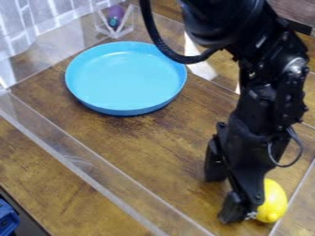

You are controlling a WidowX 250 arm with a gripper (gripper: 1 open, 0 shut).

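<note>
My black gripper (234, 189) reaches down at the right of the view to the wooden surface. A yellow lemon-like object (271, 201) lies at its lower right, partly behind the fingers. The gripper is open; whether its fingers touch the yellow object is hard to tell.
A blue round plate (125, 76) rests at the upper left on the wooden surface (110, 157). Clear plastic walls run along the left and lower edges. A small purple item (116, 17) stands at the back, and a blue object (6, 219) is at the lower left corner.
</note>
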